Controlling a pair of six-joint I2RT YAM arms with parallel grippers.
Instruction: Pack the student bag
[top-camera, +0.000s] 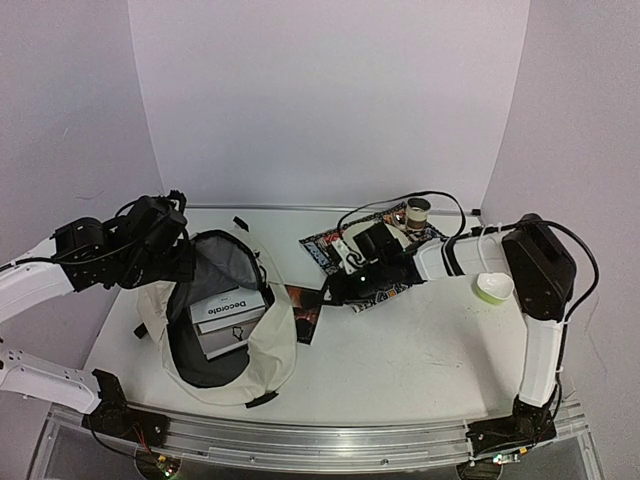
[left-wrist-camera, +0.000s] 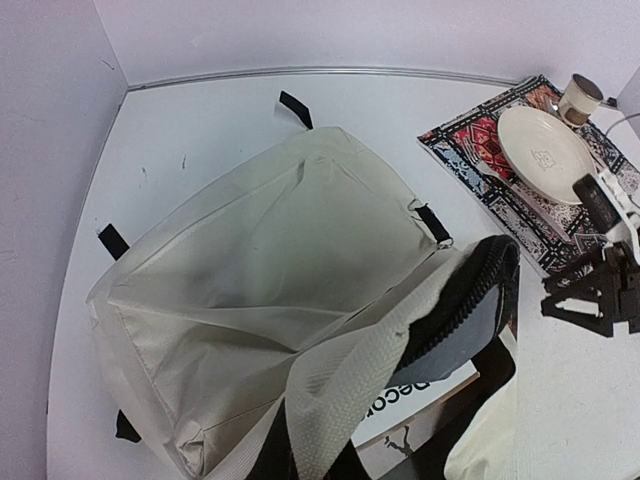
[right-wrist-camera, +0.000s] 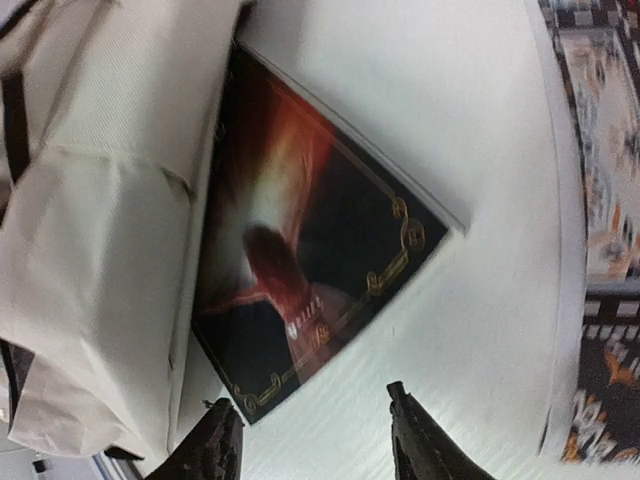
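Observation:
The cream student bag (top-camera: 272, 352) lies on the table's left side, its mouth open. Inside it is a white box (top-camera: 228, 308) marked "Decorate". My left gripper is shut on the bag's rim, fabric running between its fingers. A dark book (right-wrist-camera: 300, 250) with a red figure on its cover lies flat beside the bag, one side against or slightly under the cream fabric. My right gripper is open close to the book's corner, with nothing between its fingers.
Right of the book, a patterned placemat (left-wrist-camera: 515, 190) bears a plate (left-wrist-camera: 545, 155), cutlery and a cup (left-wrist-camera: 580, 100). A green and white bowl (top-camera: 493, 288) stands near the right wall. The front right of the table is clear.

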